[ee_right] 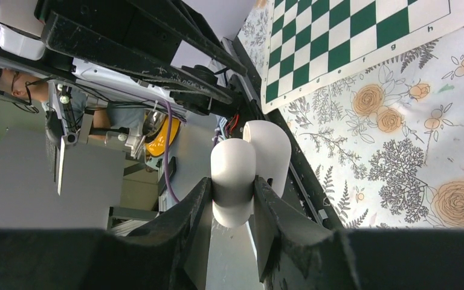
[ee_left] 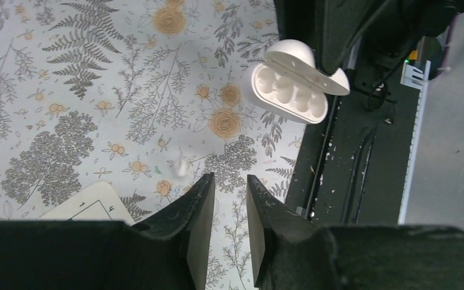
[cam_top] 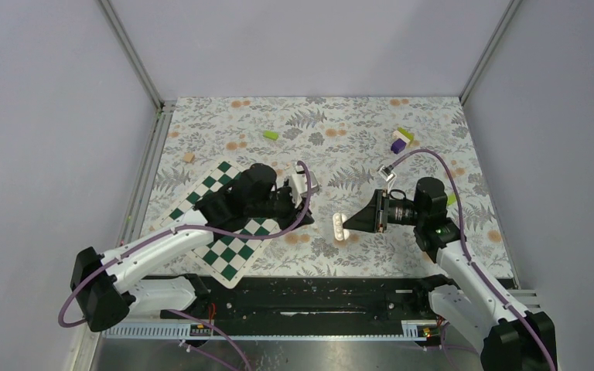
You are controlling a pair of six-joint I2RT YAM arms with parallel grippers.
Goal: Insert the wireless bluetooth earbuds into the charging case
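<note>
The white charging case (cam_top: 339, 227) is held in my right gripper, shut on it over the table's front part. In the left wrist view the case (ee_left: 287, 96) has its lid raised and shows a row of recesses. My left gripper is left of the case, pointing down with a narrow gap between its fingers. A small white object (ee_left: 181, 169), probably an earbud, lies on the cloth just above those fingertips in that view.
A checkered board (cam_top: 230, 256) lies at left under the left arm. Small coloured blocks (cam_top: 398, 145) sit at back right, a green one (cam_top: 271, 134) at back centre. The table's front edge is close below the case.
</note>
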